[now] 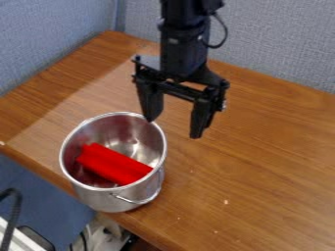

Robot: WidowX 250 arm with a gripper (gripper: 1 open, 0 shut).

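A red cylindrical object [114,163] lies inside a metal pot [144,184] at the lower left of the camera view, near the table's front edge. My black gripper [175,114] hangs open over the table just behind and to the right of the pot, above its back rim, with nothing between its two fingers.
The wooden table [262,167] is clear to the right and at the back left. Padded grey walls [275,39] stand behind and to the left. Cables and a blue floor show beyond the front left edge.
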